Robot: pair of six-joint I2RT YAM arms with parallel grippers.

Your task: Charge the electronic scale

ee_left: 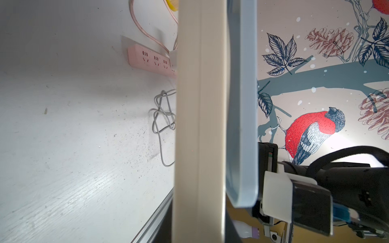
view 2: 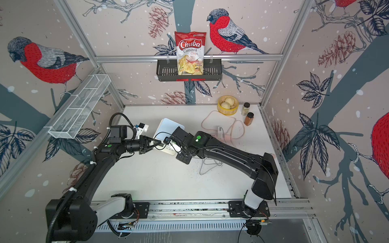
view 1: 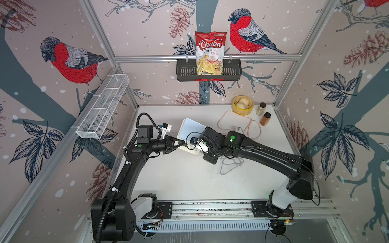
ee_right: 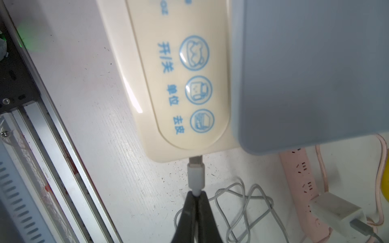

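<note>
The electronic scale (ee_right: 148,139), cream with a blue-grey platform (ee_right: 308,81), is held above the table in my left gripper (view 1: 183,143), which is shut on its edge. In the left wrist view the scale (ee_left: 200,121) stands edge-on and hides most of the fingers. My right gripper is shut on the thin charging cable, just behind its white connector (ee_right: 196,176). The connector's metal tip lines up with the scale's edge and appears to meet it, with some metal still showing. How deep it sits, I cannot tell.
A pink power strip (ee_right: 297,174) with a white adapter (ee_right: 338,212) lies at the right. Grey cable (ee_left: 164,117) is loosely coiled on the table. A yellow basket (view 1: 242,106) and two jars stand at the back right. The front table is clear.
</note>
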